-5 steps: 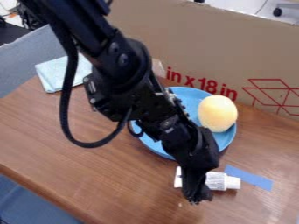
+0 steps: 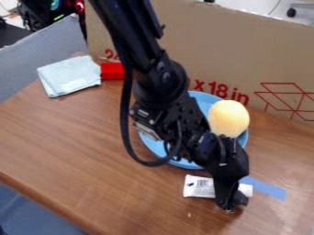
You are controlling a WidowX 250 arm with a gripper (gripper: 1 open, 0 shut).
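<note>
My black gripper (image 2: 230,197) points down over a white tube (image 2: 200,186) with printing, which lies on the wooden table (image 2: 86,156) in front of a blue plate (image 2: 164,151). The fingertips are at the tube's right half; whether they are open or closed on it is hard to see. A pale yellow round object (image 2: 229,117) sits on the plate, partly behind the arm.
A cardboard box (image 2: 270,64) stands along the back. A folded light cloth (image 2: 68,76) and a red object (image 2: 112,70) lie at the back left. Blue tape (image 2: 270,188) is on the table at right. The left of the table is otherwise clear.
The arm's upper part has shifted to the right and back, uncovering more of the red object. The gripper has stayed at the tube, with only slight movement.
</note>
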